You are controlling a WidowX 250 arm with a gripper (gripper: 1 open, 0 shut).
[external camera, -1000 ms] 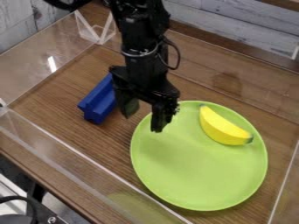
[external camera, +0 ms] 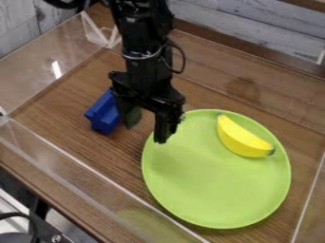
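Note:
The black gripper stands open over the wooden table, left of the plate's upper rim. A blue block lies to its left. A green object sits partly hidden behind the left finger. A green plate fills the lower right, with a yellow banana on its upper right part.
Clear side panels line the left and front edges of the table. A white plank wall stands at the back. The wood behind the plate is clear, and a cable shows at the lower left.
The gripper has moved slightly left toward the blue block.

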